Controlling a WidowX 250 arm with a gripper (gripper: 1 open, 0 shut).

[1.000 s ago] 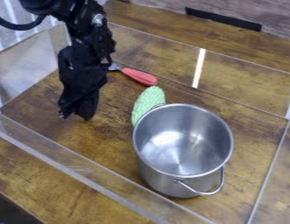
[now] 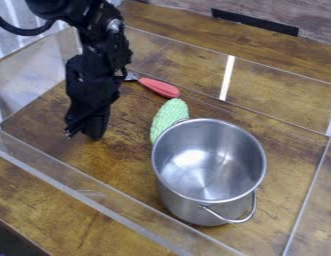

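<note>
My black gripper (image 2: 85, 125) is low over the wooden surface at the left of the camera view, its dark fingertips at or close to the board. Whether it is open or shut, or has anything between its fingers, I cannot tell. A large steel pot (image 2: 208, 170) with a side handle stands at the front right. A green textured oval object (image 2: 171, 116) lies just behind the pot, to the right of my gripper. A tool with a red handle (image 2: 158, 86) lies behind my arm, its far end partly hidden.
Clear plastic walls (image 2: 74, 182) border the work area at the left and front. The wooden board (image 2: 268, 90) is free at the back right, with a white streak of glare on the clear plastic wall there. Bare board also shows in front of my gripper.
My gripper has moved slightly lower since a second ago. The pot, green object and red-handled tool have stayed in place.
</note>
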